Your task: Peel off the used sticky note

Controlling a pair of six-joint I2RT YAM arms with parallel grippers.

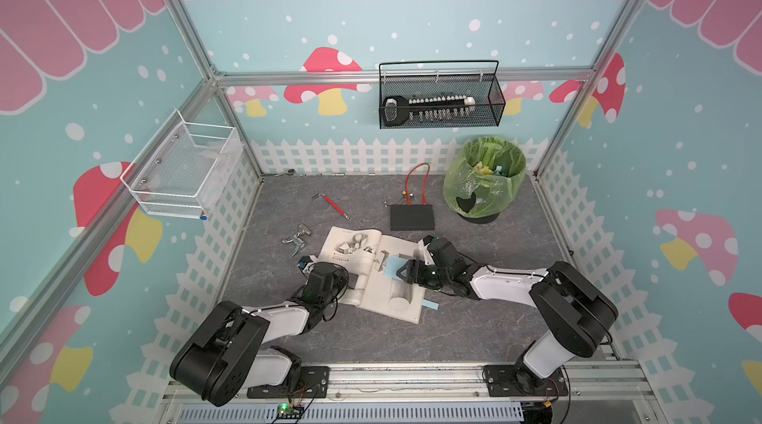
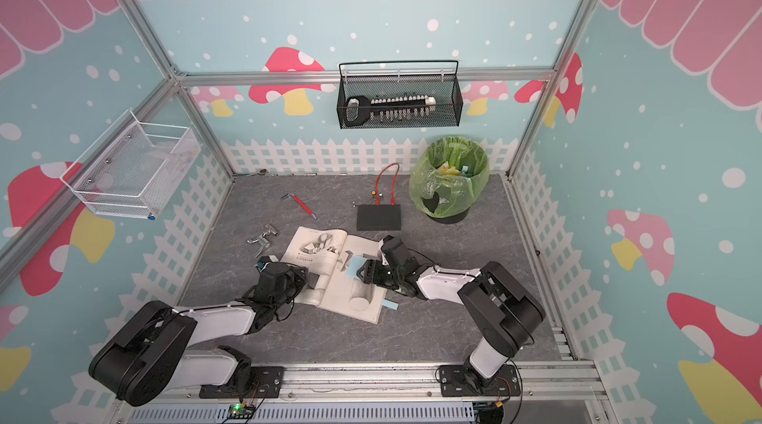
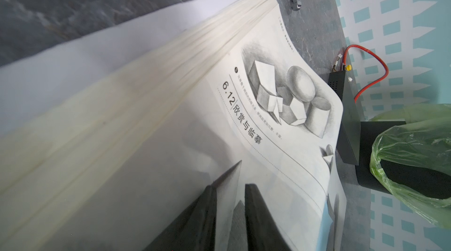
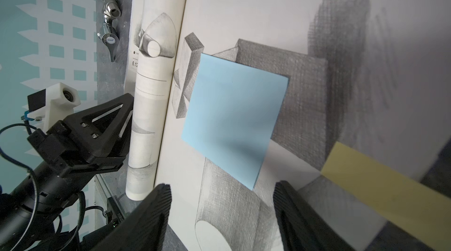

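An open sketchbook [image 1: 385,301] lies on the table. A blue sticky note [image 4: 235,110] lies on its right page over a pencil drawing, beside a yellow strip [image 4: 385,190] at the page edge. My right gripper is part open above that note, nothing between its fingertips. My left gripper is over the left page [image 3: 277,166], its fingertips a little apart just above a pointed shape drawn there.
Behind the book lie a black box [image 1: 411,217] and a red-handled tool [image 1: 335,206], and to its left metal fittings [image 1: 297,237]. A green-lined bin [image 1: 484,182] stands at the back right. Bare table lies in front of the book.
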